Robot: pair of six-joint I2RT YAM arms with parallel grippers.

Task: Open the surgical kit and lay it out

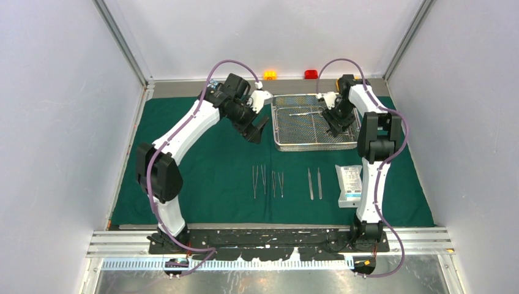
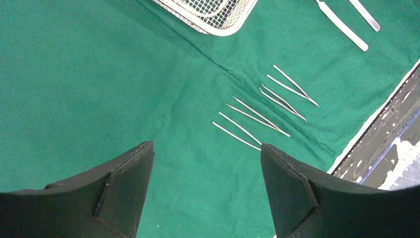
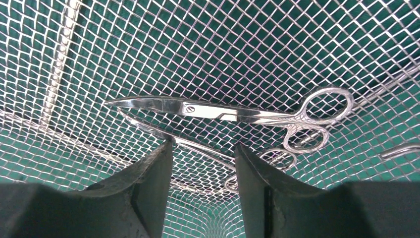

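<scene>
Inside the wire mesh tray [image 1: 294,147] my right gripper is part open, its fingers on either side of the shaft of the lower scissors [image 3: 198,147]; whether they touch it I cannot tell. Just beyond lies a second, larger pair of scissors [image 3: 218,111] on the mesh. My left gripper stands open and empty over the green cloth, left of the tray. Several tweezers [image 2: 260,119] lie on the cloth in front of the tray, and to their right are two scalpel handles [image 1: 315,184].
A white packet [image 1: 349,184] lies at the right front, close to the right arm. One thin instrument [image 1: 305,113] rests in the tray's left part. The cloth [image 1: 208,177] is bare on the left. Yellow and red blocks [image 1: 311,74] stand behind the tray.
</scene>
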